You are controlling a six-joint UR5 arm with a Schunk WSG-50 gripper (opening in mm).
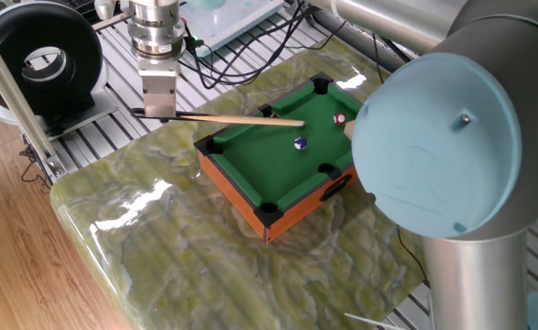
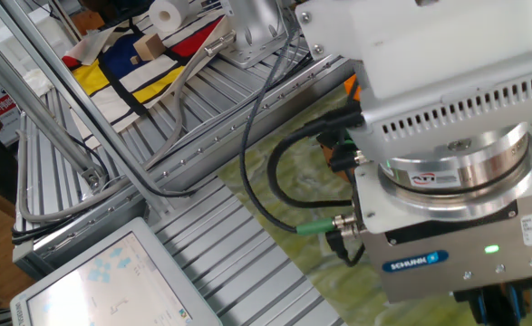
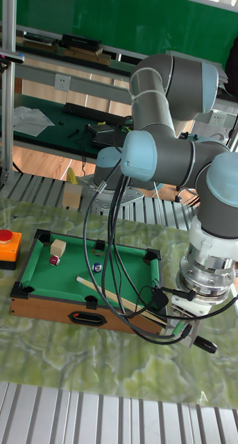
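Note:
A small pool table (image 1: 250,165) with green felt and orange-brown sides stands on the marbled mat. My gripper (image 1: 161,115) is off one end of it, shut on the dark butt of a wooden cue (image 1: 241,119). The cue reaches out over the felt, its pale tip near a blue-and-white ball (image 1: 301,144) but apart from it in this view. A red-and-white ball (image 1: 339,119) lies farther along, close to a wooden block (image 3: 59,248) on the felt. In the second exterior view only the gripper's body and dark fingers (image 2: 492,306) show; the cue is hidden there.
An orange box with a red button (image 3: 4,236) sits beside the pool table. Cables (image 3: 105,252) hang from the arm in front of the table. A black spool (image 1: 44,60) stands at the left. The mat (image 1: 159,266) in front is clear.

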